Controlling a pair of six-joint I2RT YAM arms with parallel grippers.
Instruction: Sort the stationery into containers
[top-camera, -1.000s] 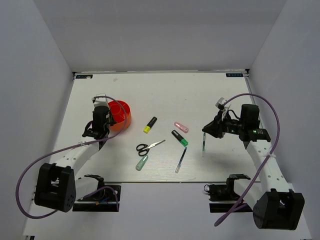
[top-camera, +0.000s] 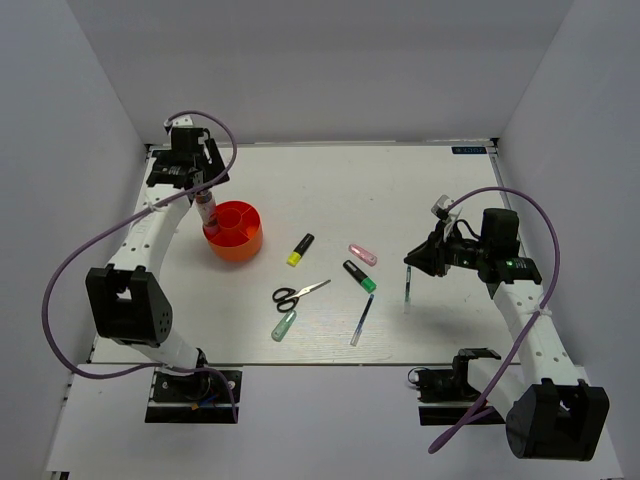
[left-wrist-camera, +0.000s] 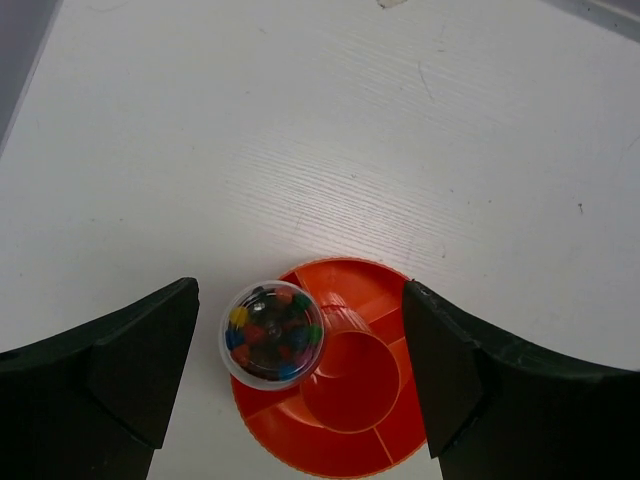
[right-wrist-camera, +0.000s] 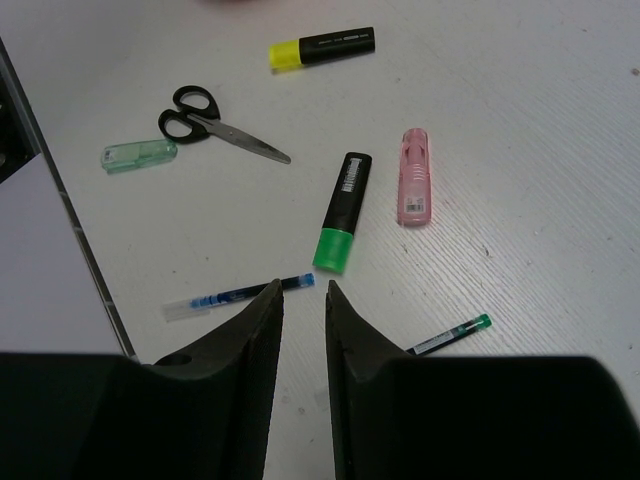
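Note:
An orange round container (top-camera: 235, 254) with several compartments stands at the left of the table. A clear tube of coloured pieces (left-wrist-camera: 272, 334) rises upright at its left side; its base is hidden. Wide open above and behind them, my left gripper has nothing between its fingers. At the right, my right gripper hovers over the table, a narrow empty gap between its fingers. Below it lie a green-tipped pen (right-wrist-camera: 452, 335), a blue pen (right-wrist-camera: 245, 294), a green highlighter (right-wrist-camera: 343, 210) and a pink case (right-wrist-camera: 414, 180).
Farther left lie a yellow highlighter (top-camera: 300, 249), scissors (top-camera: 298, 295) and a pale green case (top-camera: 284, 325). The back middle of the table is clear. Purple cables loop along both arms.
My left gripper has moved back and away from the container's left front, and the clear tube now shows in the top view. The right arm looks unmoved, and the loose stationery lies as before.

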